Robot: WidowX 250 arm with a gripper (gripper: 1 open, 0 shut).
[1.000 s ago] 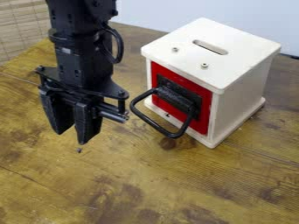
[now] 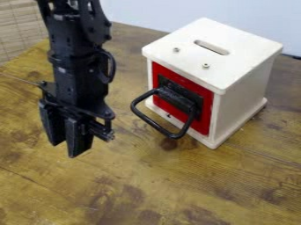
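Note:
My black gripper (image 2: 69, 132) hangs low on the left, pointing down over the wooden table; whether its fingers are open or shut is hard to make out. To its right stands a white box (image 2: 241, 83) with a red front panel (image 2: 202, 127), a black loop handle (image 2: 147, 118) sticking out from it, and a slot with two screws on top. The handle is apart from the gripper.
The wooden table (image 2: 141, 189) is clear across the front and right. A woven mat (image 2: 18, 26) and pale surface lie at the back left.
The arm and gripper have shifted left, away from the box's handle, over the last second. The box looks unchanged.

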